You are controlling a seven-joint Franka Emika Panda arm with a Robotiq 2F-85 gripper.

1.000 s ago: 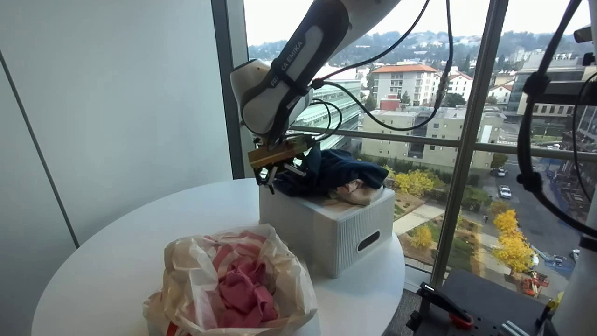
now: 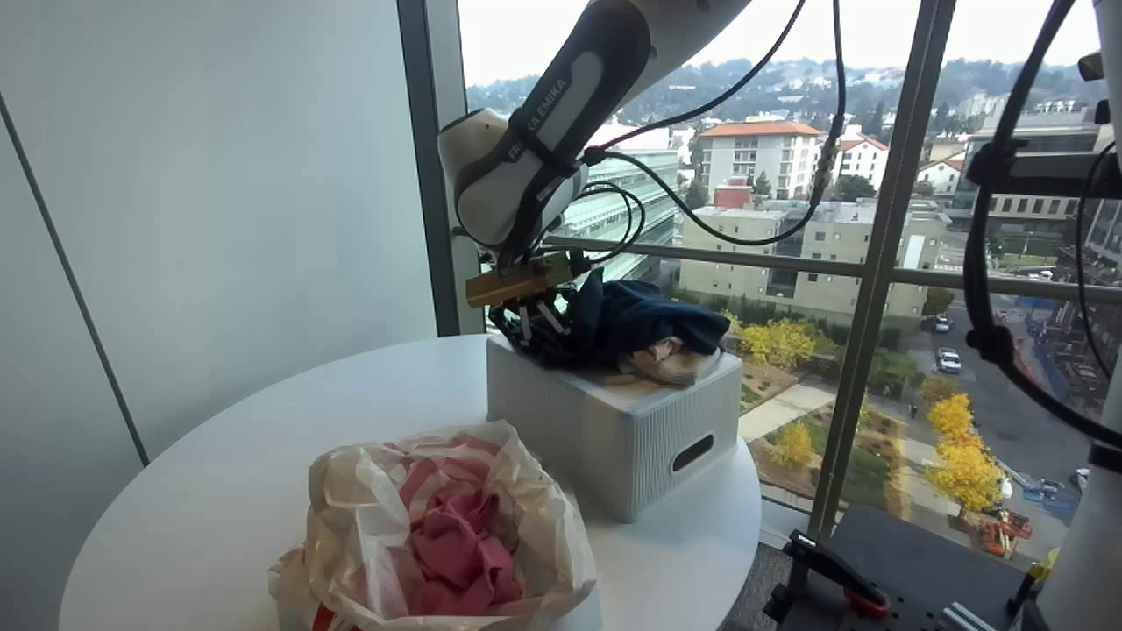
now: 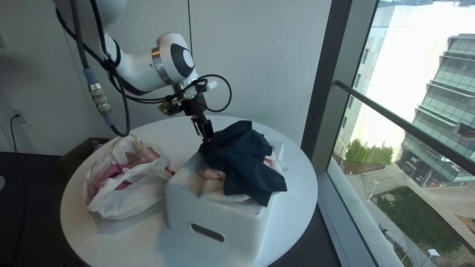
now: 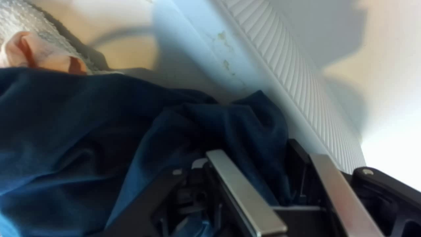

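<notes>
A dark navy cloth (image 3: 242,155) lies crumpled on top of the white ribbed box (image 3: 213,224). Over the box's edge, my gripper points down into the cloth, seen in the wrist view with a fold of the navy fabric (image 4: 252,130) between its part-open fingers. A gap still shows between the metal-edged fingers (image 4: 246,193). In exterior view 1, the gripper (image 2: 543,324) reaches the cloth's near-left end; the fingertips are partly lost against the dark fabric.
Pinkish and cream cloth (image 3: 222,189) shows beneath the navy cloth. A white plastic bag (image 2: 352,494) holding pink cloth (image 2: 463,547) stands on the round white table (image 2: 210,473). Bare tabletop lies left of the box, and the window is close behind.
My gripper's fingers have drawn closer together and sit slightly further right, in at the navy cloth's end. The box and bag have stayed in place.
</notes>
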